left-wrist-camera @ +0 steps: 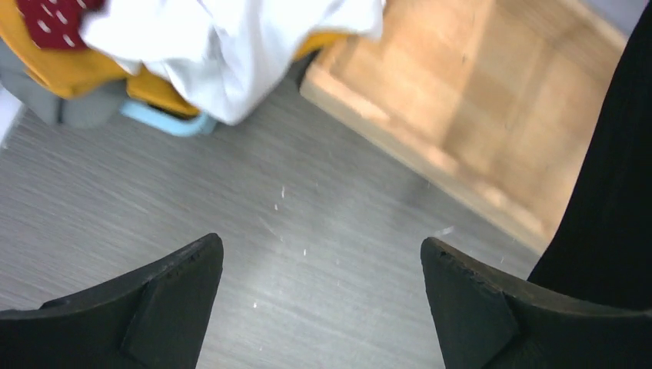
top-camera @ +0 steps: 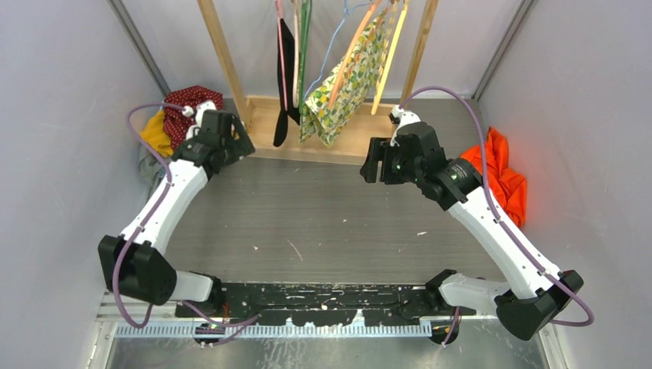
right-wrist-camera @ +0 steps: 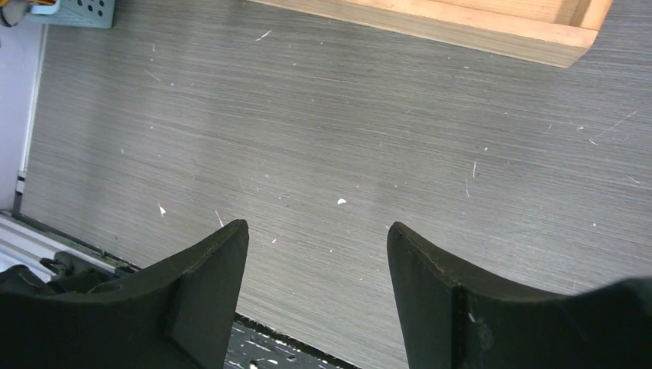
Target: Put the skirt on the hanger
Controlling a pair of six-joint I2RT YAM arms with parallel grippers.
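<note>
A green, yellow and white print cloth (top-camera: 350, 92), which looks like the skirt, hangs from an orange hanger (top-camera: 355, 50) on the rack. Its fabric falls over the wooden base at a slant. At the left, beside the laundry pile, my left gripper (top-camera: 240, 146) stands open; its fingers (left-wrist-camera: 173, 296) have only floor between them. My right gripper (top-camera: 378, 165) is open too, in front of the rack's right side, well apart from the cloth. Bare floor shows between its fingers.
Pink, green, blue and yellow hangers (top-camera: 390, 58) and a black garment (top-camera: 286, 81) hang alongside. Red, yellow and white clothes (left-wrist-camera: 231, 54) fill a light blue basket (left-wrist-camera: 165, 119) at the left. Orange cloth (top-camera: 507, 181) lies at the right wall. Mid-floor is clear.
</note>
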